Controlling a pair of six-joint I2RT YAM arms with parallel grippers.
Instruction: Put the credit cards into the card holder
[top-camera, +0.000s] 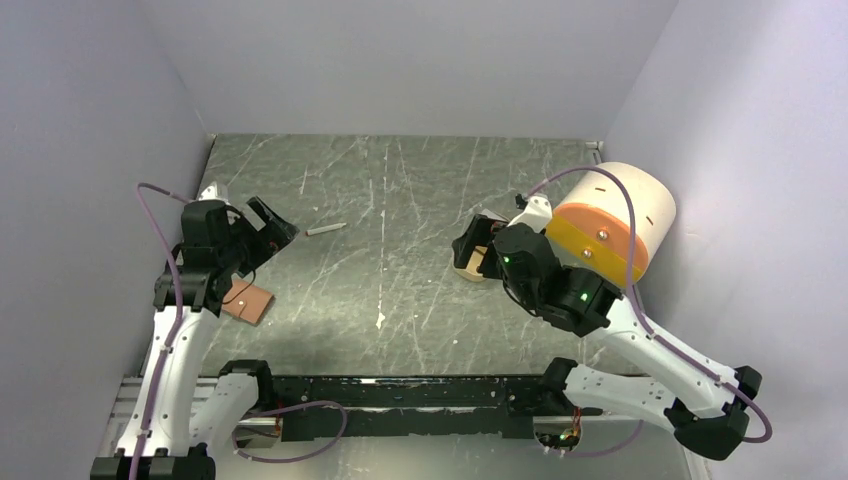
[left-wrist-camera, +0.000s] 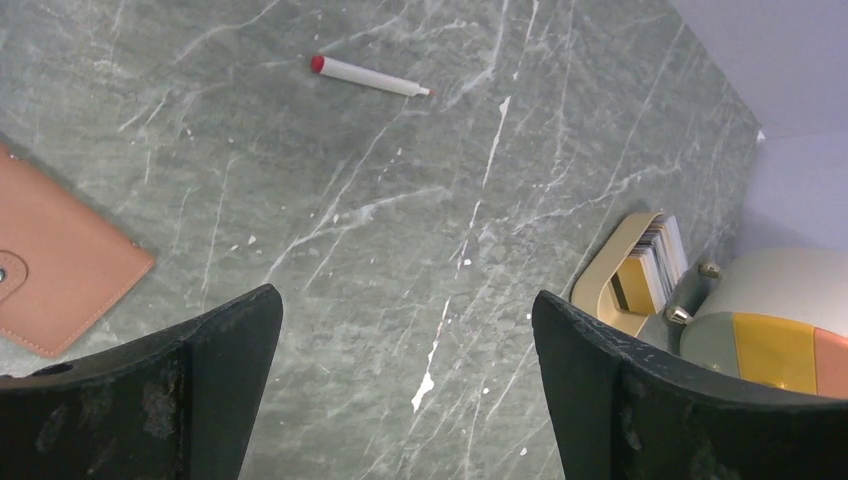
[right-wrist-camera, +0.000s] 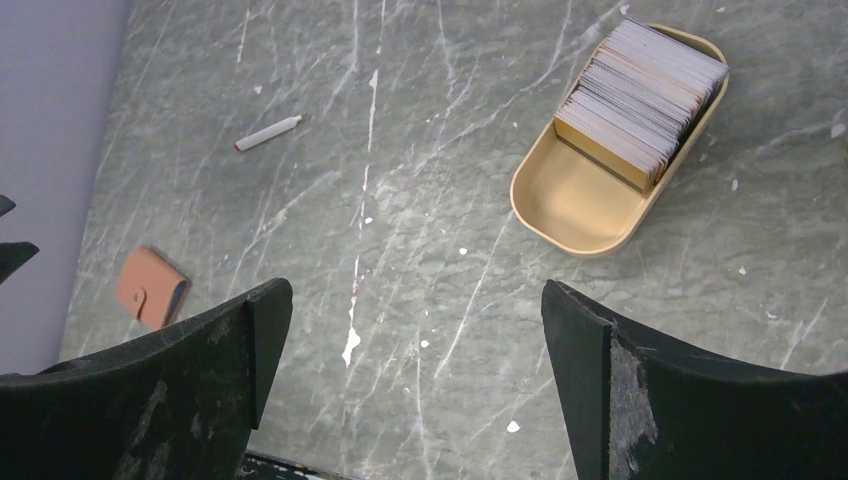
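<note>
A brown leather card holder (top-camera: 247, 300) (left-wrist-camera: 62, 262) (right-wrist-camera: 150, 288) lies at the left of the table, partly under my left arm in the top view. On the right sits a beige tray (left-wrist-camera: 592, 294) (right-wrist-camera: 577, 206) packed with a row of cards (left-wrist-camera: 650, 265) (right-wrist-camera: 642, 95) at one end; my right arm hides much of it from above. My left gripper is open above the table between holder and marker, empty. My right gripper is open over the table by the tray, also empty.
A white marker with a red end (top-camera: 326, 228) (left-wrist-camera: 365, 76) (right-wrist-camera: 268, 133) lies left of centre. A cream, orange and yellow cylindrical object (top-camera: 640, 210) stands at the right wall. The middle of the table is clear. Walls border the back and both sides.
</note>
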